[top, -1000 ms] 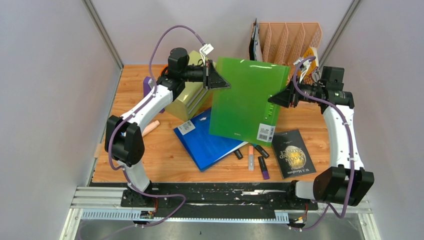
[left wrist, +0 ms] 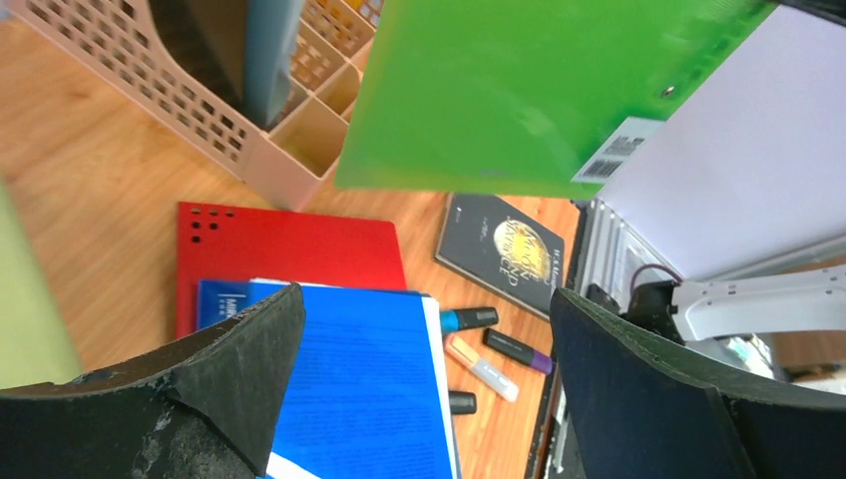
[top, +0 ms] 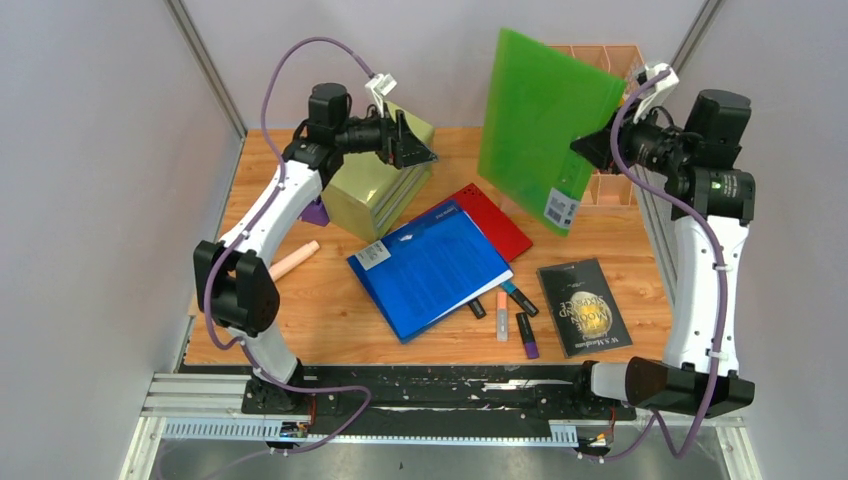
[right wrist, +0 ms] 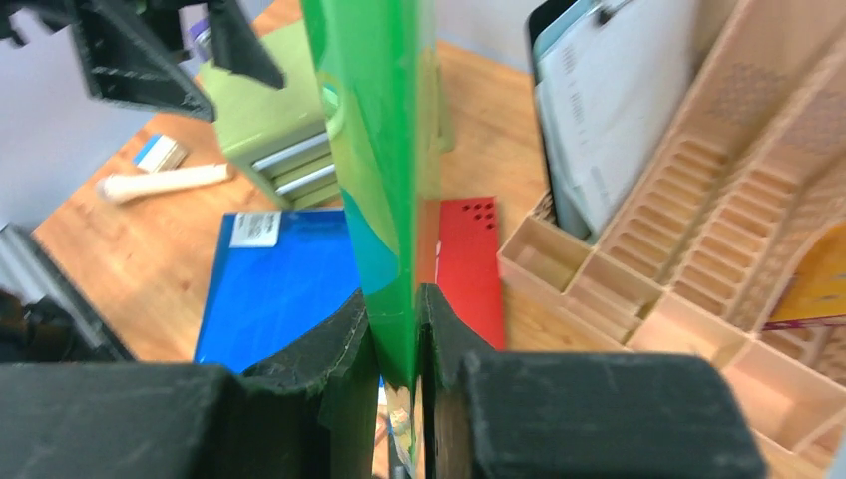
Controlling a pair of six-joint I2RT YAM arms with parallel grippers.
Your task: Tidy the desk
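A translucent green folder (top: 530,120) with a barcode label is raised upright by my right gripper (top: 590,150), which is shut on its edge, in front of the pink slotted organizer (right wrist: 648,259) at the back right. My left gripper (top: 410,150) is open and empty, over the olive box (top: 365,195). On the desk lie a blue folder (top: 430,275), a red folder (left wrist: 289,239) partly under it, a black notebook (top: 580,310), several markers (top: 528,335) and a pale cylinder (top: 295,260).
The organizer holds a dark upright item with white sheets (right wrist: 609,110) and a yellow item (right wrist: 818,274). A purple object (top: 312,210) sits to the left of the box. Bare wood shows at the desk's front left (top: 250,330).
The green folder has risen and moved right and back with my right gripper, uncovering the red folder. My left gripper has let go of the folder and moved slightly left.
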